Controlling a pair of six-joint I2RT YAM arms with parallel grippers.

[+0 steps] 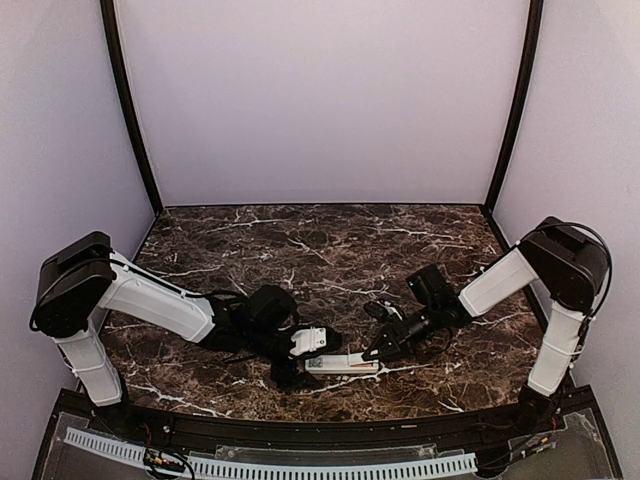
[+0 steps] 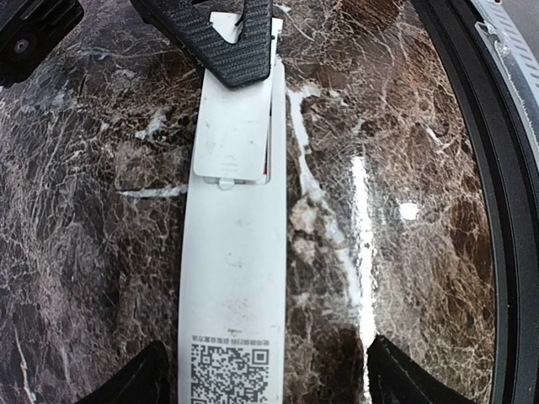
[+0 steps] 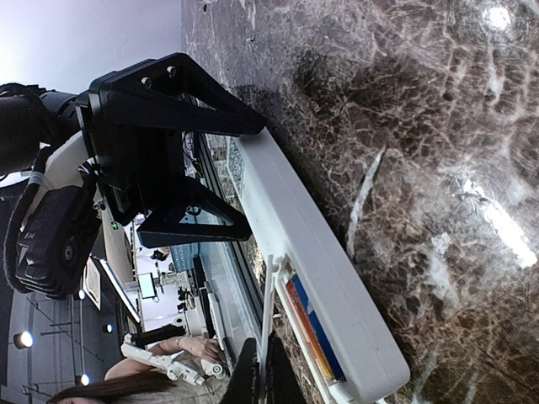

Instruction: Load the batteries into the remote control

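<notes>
The white remote control (image 2: 233, 278) lies back up on the table, its QR code end between the spread fingers of my left gripper. Both of those fingers stand apart from its sides in the left wrist view. Inside the compartment, the right wrist view shows a blue battery (image 3: 320, 328) and an orange battery (image 3: 308, 330). The thin white cover (image 2: 232, 135) sits over the compartment, tilted up along one side. My right gripper is shut on the cover, seen edge-on between its fingers. From above, the cover hides most of the batteries.
Dark marbled table (image 1: 320, 260) lies clear behind both arms. Close in front of the remote runs the table's black front rail (image 1: 300, 428). Both grippers crowd the remote, one at each end.
</notes>
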